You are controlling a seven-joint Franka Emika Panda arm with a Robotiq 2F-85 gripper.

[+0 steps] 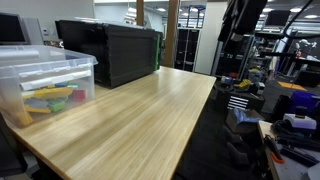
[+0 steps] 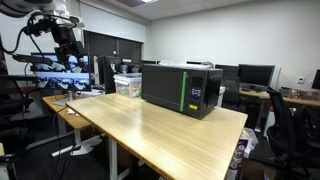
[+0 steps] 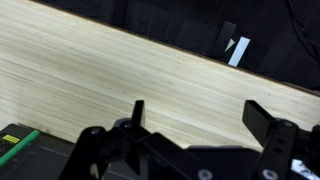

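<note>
My gripper stands open in the wrist view, its two black fingers wide apart with only bare wood below them. In exterior view 2 the arm [image 2: 66, 36] hangs high at the left, clear of the table [image 2: 150, 128]. Exterior view 1 has the dark arm [image 1: 240, 28] at the upper right, beyond the table's edge. A black microwave [image 2: 182, 88] with a green strip sits at the back of the table. Near it is a clear plastic bin [image 1: 46, 88] holding several colourful items.
The light wooden tabletop [image 1: 125, 120] is bare in front of the microwave and bin. In the wrist view, the microwave's dark corner [image 3: 40, 158] with its green strip shows at the lower left. Monitors [image 2: 256, 76] and chairs stand behind.
</note>
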